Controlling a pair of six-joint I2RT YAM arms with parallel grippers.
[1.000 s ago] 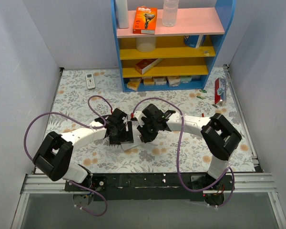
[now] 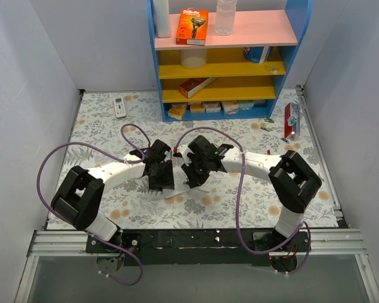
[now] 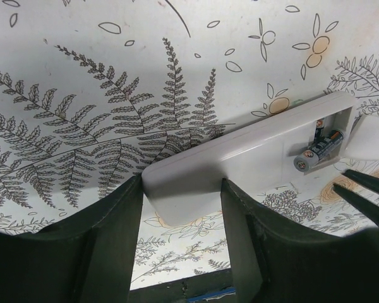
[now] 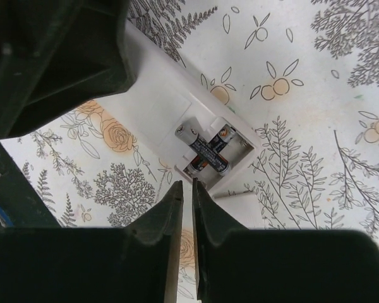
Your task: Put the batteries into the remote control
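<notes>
The white remote (image 3: 252,154) lies tilted slightly on the patterned table (image 2: 114,202), back up, my left gripper shut on its end. In its open compartment one battery (image 4: 202,149) lies diagonally across another battery (image 4: 225,134), partly hidden beneath it. The loose white cover (image 3: 366,137) lies beside the remote. My right gripper is just beside the compartment, its fingertips close together; whether a small gap holds anything is unclear, and no battery shows between them.
A second remote (image 2: 119,107) lies at the back left. Loose batteries (image 2: 265,128) and a red package (image 2: 292,120) are at the right. A shelf (image 2: 221,35) stands at the back.
In the top view my left gripper has shifted slightly right since a second ago. The right arm has moved only slightly.
</notes>
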